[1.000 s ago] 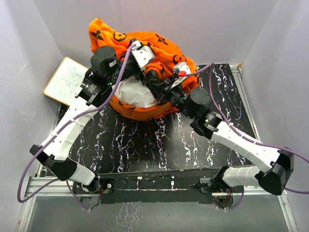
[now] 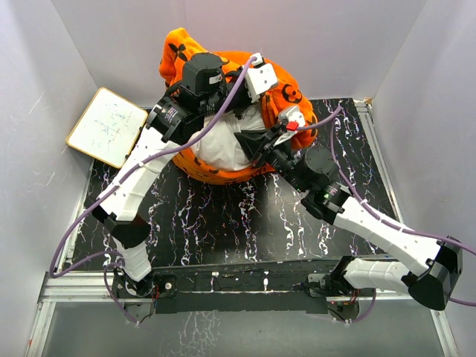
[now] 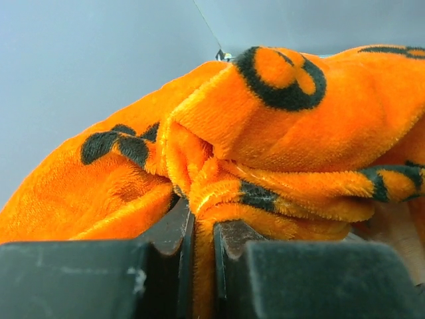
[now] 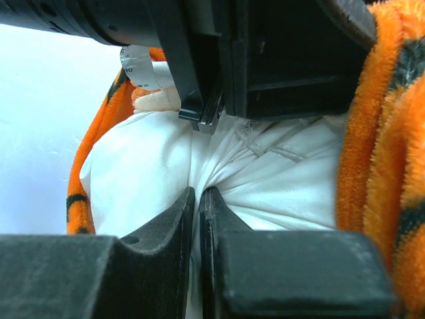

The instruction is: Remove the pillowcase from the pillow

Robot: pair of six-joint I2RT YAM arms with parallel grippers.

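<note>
The orange pillowcase (image 2: 223,175) with dark patterns is bunched round a white pillow (image 2: 219,145) at the back of the table. My left gripper is shut on a gathered fold of the orange pillowcase (image 3: 312,139), raised above the pillow. My right gripper is shut on creased white pillow fabric (image 4: 279,179), below the left gripper's body in the right wrist view. Orange cloth hangs on both sides of the white fabric there. The pillow is partly hidden by both arms in the top view.
A whiteboard (image 2: 104,123) leans at the back left. Grey walls surround the black marbled table (image 2: 253,230), whose front part is clear.
My left gripper has moved toward the back and right, carrying orange cloth with it. The right gripper has shifted slightly toward the front and right.
</note>
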